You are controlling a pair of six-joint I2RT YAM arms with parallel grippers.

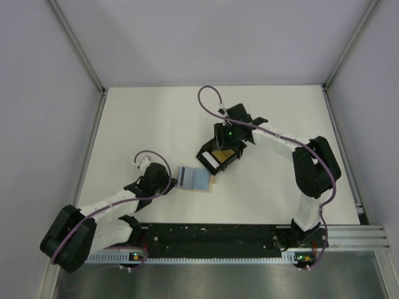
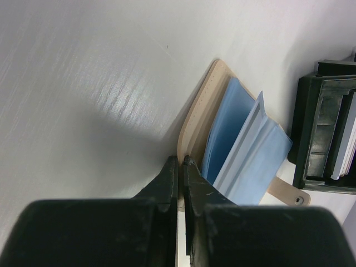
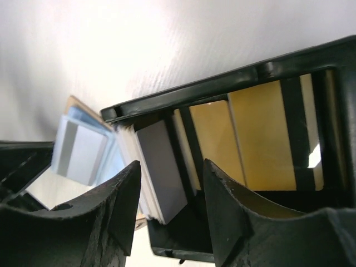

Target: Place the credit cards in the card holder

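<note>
The black tray [image 1: 208, 149] holds cards: a white-edged dark card [image 3: 161, 169] at its left end and yellow cards [image 3: 258, 133] further right. Over it my right gripper is part open, its fingertips above the white-edged card and the gap beside it; nothing is clearly held. The card holder [image 1: 196, 179], a beige board with light-blue pockets [image 2: 253, 161], lies left of and below the tray. My left gripper is shut at the holder's edge; whether it pinches the thin board edge is unclear.
The white table [image 1: 143, 106] is clear behind and to the right of the tray. Both arms' cables arch above the wrists.
</note>
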